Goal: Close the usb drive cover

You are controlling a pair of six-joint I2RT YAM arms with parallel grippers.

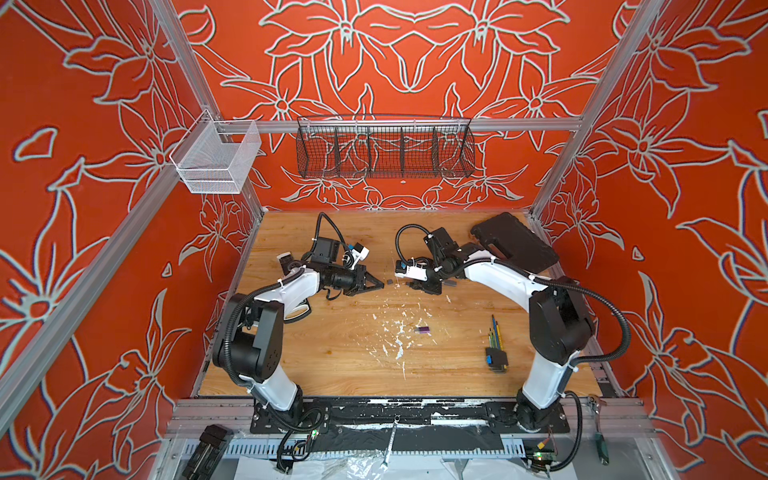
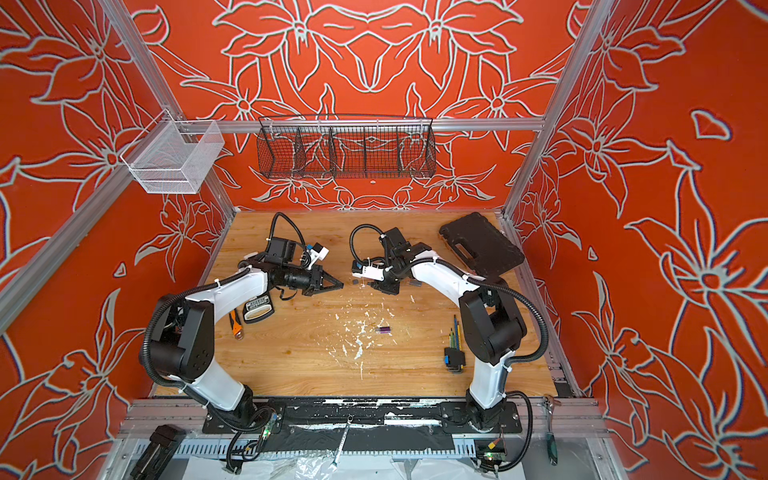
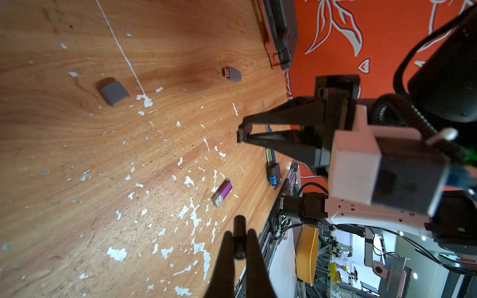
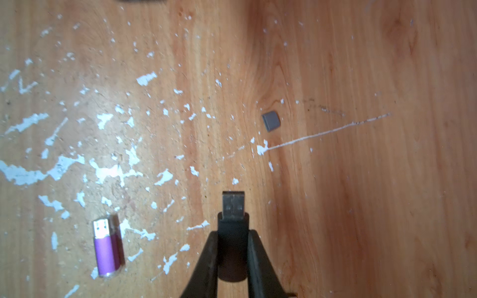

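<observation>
My right gripper is shut on a dark USB drive (image 4: 233, 203), its connector end pointing forward above the wood table in the right wrist view. A small grey cap (image 3: 113, 92) lies on the table, ahead of the drive in that view. Another small grey piece with a connector (image 3: 231, 74) lies farther right in the left wrist view. A purple USB drive (image 4: 105, 246) lies separately. My left gripper is shut on a small dark cap, over the middle-left of the table.
A black case (image 1: 513, 238) sits at the back right, a pouch with coloured tools (image 1: 496, 359) at front right, and tools lie beside my left arm. Wire baskets (image 1: 384, 152) hang at the back. The front middle is clear apart from paint marks.
</observation>
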